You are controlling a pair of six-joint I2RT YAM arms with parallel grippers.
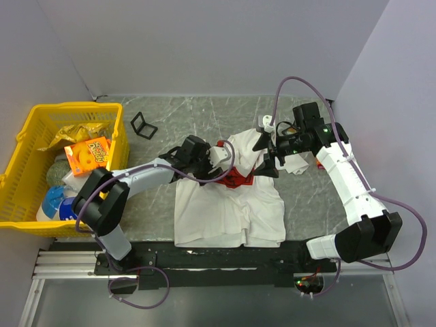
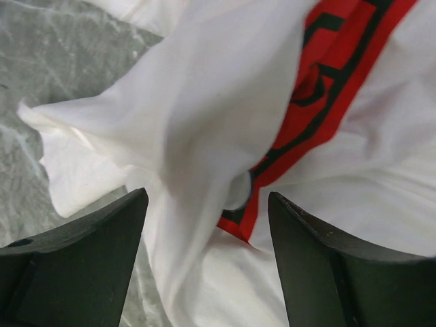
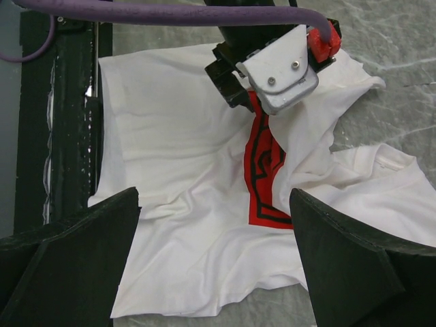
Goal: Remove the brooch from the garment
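Observation:
The white garment (image 1: 211, 214) lies spread on the table, with a red and black patterned band (image 3: 262, 170) partly covered by white folds. My left gripper is open over the band's end, a fold of white cloth in the space ahead of its fingers. A small pale rounded shape (image 2: 238, 191) shows beside the band there; whether it is the brooch or cloth, I cannot tell. To the right of the band, my right gripper (image 1: 263, 157) stands open above the garment. Its view (image 3: 214, 197) shows nothing held between its fingers.
A yellow basket (image 1: 121, 139) full of packages stands at the left. Near it, a small black open stand (image 1: 143, 127) sits on the grey table. White cloth (image 1: 295, 163) lies beneath the right arm. Bare table is visible along the back.

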